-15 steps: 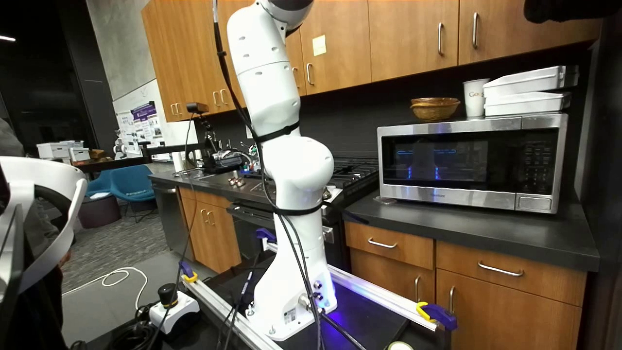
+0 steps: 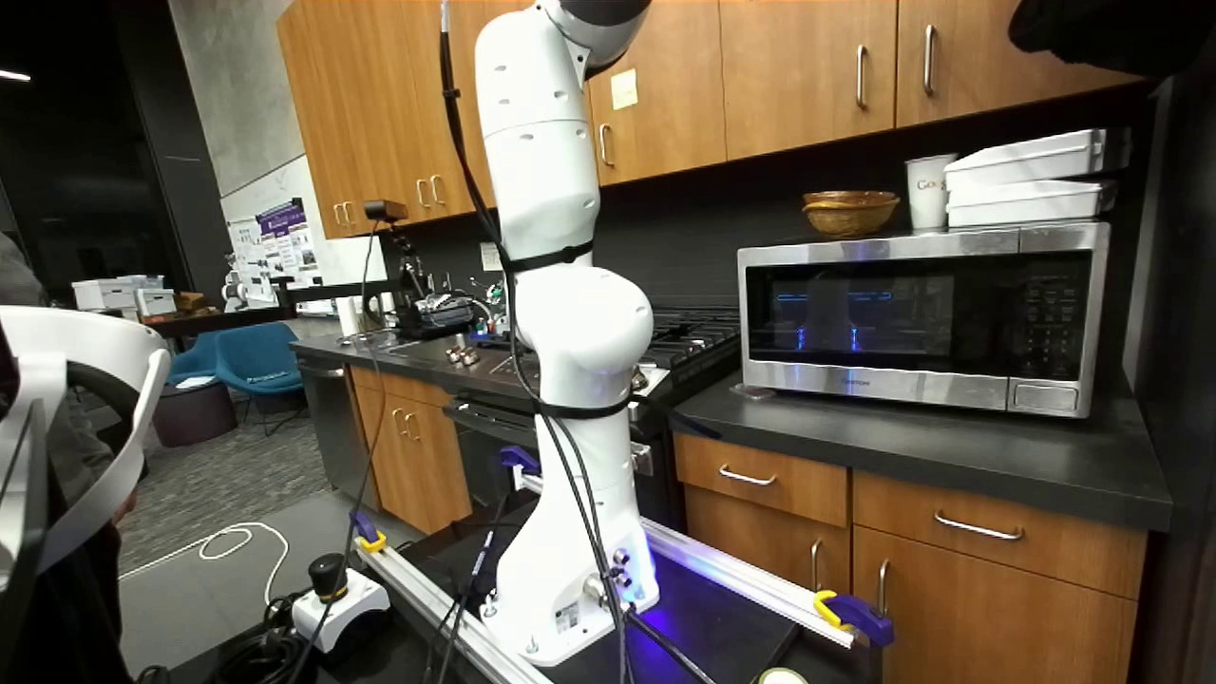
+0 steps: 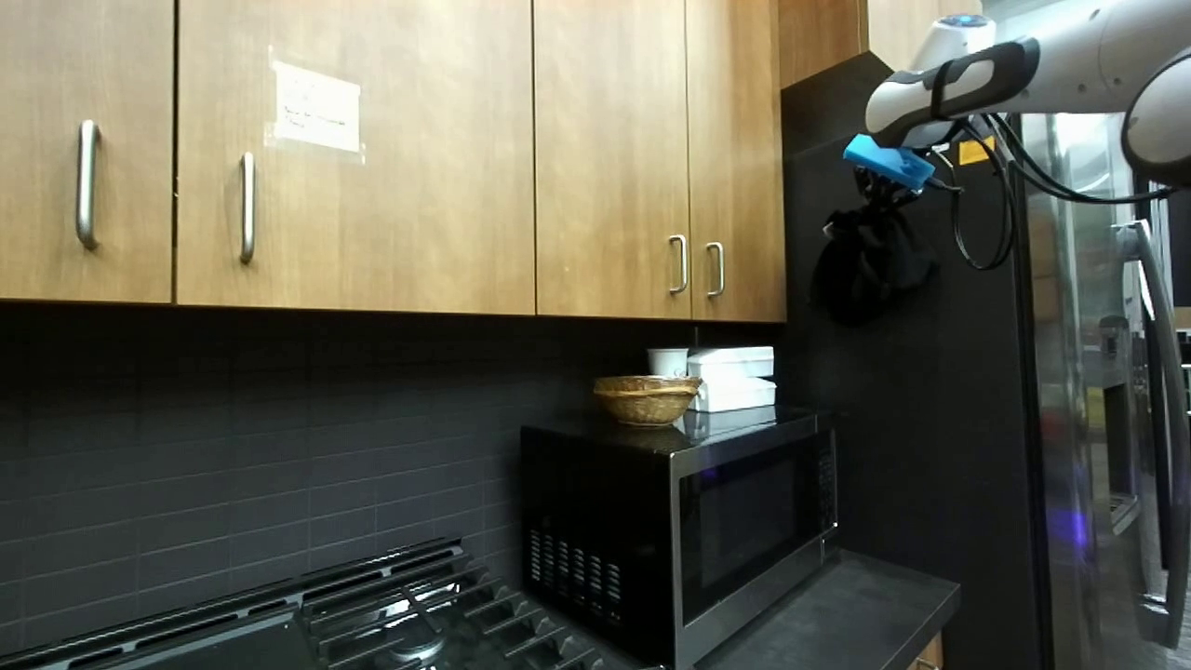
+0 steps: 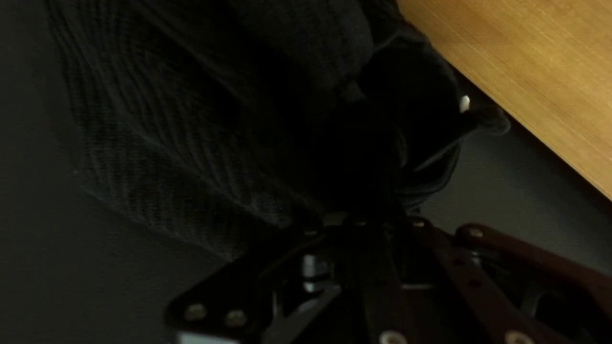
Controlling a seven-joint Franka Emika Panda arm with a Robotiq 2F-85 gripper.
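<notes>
A black ribbed cloth item (image 4: 189, 132) fills much of the wrist view. My gripper is shut on its upper part, though the dark fabric hides the exact pinch. In exterior view 2 my gripper (image 3: 885, 192) is high at the right, below a blue mount, with the black cloth (image 3: 865, 268) hanging beneath it in front of a dark side panel (image 3: 938, 413). Exterior view 1 catches only a dark piece of the cloth (image 2: 1094, 34) in the top right corner. A small pale tip (image 4: 464, 103) shows beside the fabric.
Wooden upper cabinets (image 3: 614, 145) stand close beside the cloth. Below are a microwave (image 2: 912, 319) with a wicker basket (image 2: 850, 213), a white cup (image 2: 929, 192) and white boxes (image 2: 1026, 182) on top. A steel fridge (image 3: 1077, 447) is at the right.
In exterior view 1 the arm's upper links have swung to the right. The black cloth hangs lower and slightly further left at the top right corner.
</notes>
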